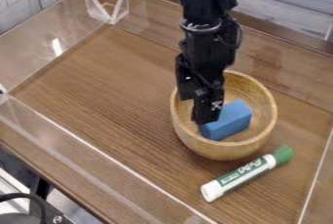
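Note:
My black gripper [202, 96] hangs from the top centre over the left side of a wooden bowl [235, 148], its dark fingers open and reaching down inside the rim. A blue block [231, 121] lies in the bowl, to the right of and below the fingertips. I cannot tell whether the fingers touch it.
A white tube with a green cap [240, 176] lies on the table at the front right of the bowl. The wooden table [104, 101] is clear on the left, bordered by transparent edges. A dark cable runs at the bottom left corner.

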